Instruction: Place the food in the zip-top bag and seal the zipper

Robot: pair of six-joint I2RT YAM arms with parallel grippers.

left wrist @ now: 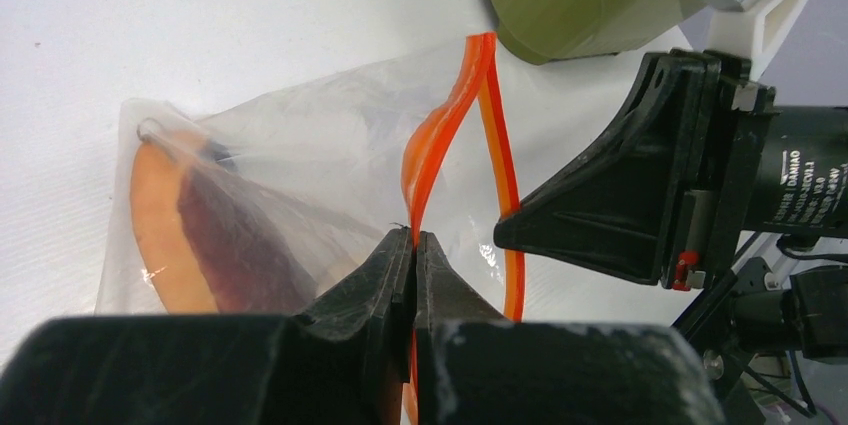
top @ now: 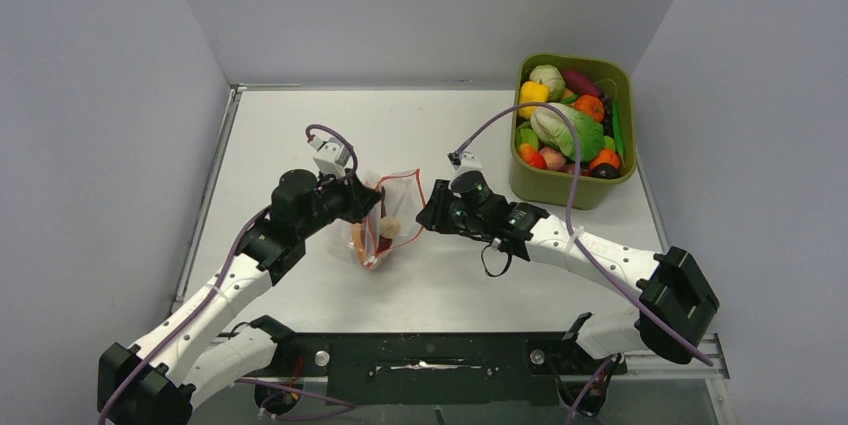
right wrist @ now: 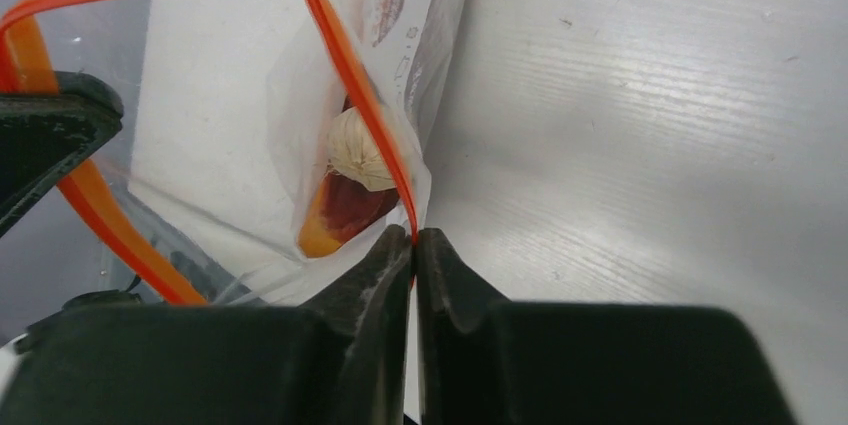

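Observation:
The clear zip top bag [top: 405, 190] stands mouth-open at mid-table, its orange-red rim spread between both arms. Inside it lie a pale round item [right wrist: 358, 150], a dark red item [left wrist: 235, 240] and an orange one [left wrist: 160, 225]. My left gripper is shut, with one side of the orange rim between its fingertips. On the opposite side of the mouth, the fingertips of my right gripper are together around the other stretch of rim. In the top view the left gripper's fingers cover part of the bag.
A green bin [top: 570, 180] full of vegetables stands at the back right, behind the right arm. The white table [top: 290, 125] is bare at the back left and in front of the bag.

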